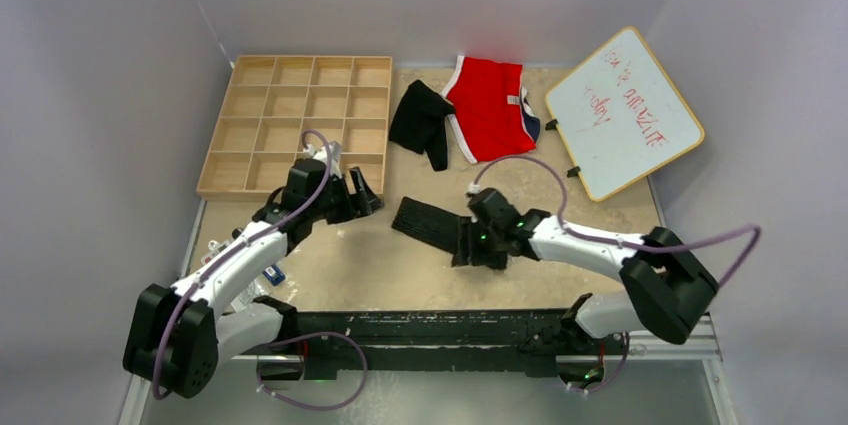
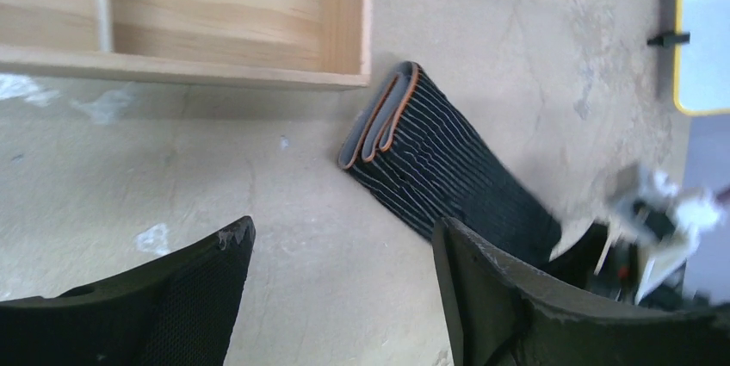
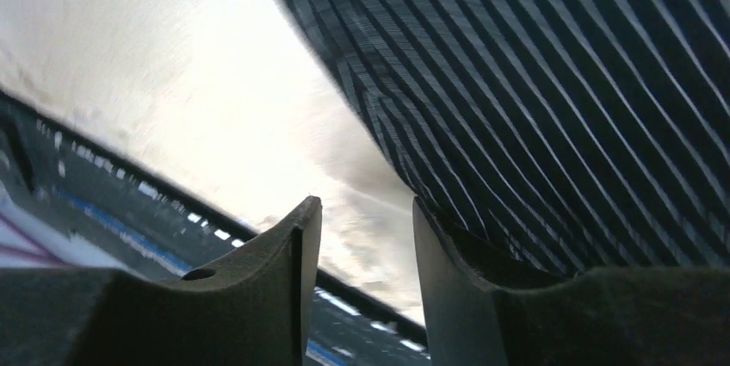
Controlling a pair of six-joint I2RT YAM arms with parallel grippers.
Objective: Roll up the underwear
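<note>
The underwear [image 1: 425, 222] is a dark striped cloth folded into a long strip, slanting across the middle of the table. Its layered end with orange-brown edges [image 2: 387, 125] faces my left gripper [image 1: 366, 195], which stands open and clear of it, near the box corner. Over the strip's right end is my right gripper [image 1: 467, 250], hiding part of that end. In the right wrist view the fingers stand apart, with tabletop showing between the tips. The striped cloth [image 3: 516, 82] runs beside and behind the right-hand finger [image 3: 456, 254].
A wooden compartment box [image 1: 250, 170] stands at back left. Behind are a folded black cloth [image 1: 415, 120] and a red garment [image 1: 490, 110]; a whiteboard [image 1: 625, 115] leans at right. Small items [image 1: 273, 275] lie beside the left arm. Table in front of the underwear is bare.
</note>
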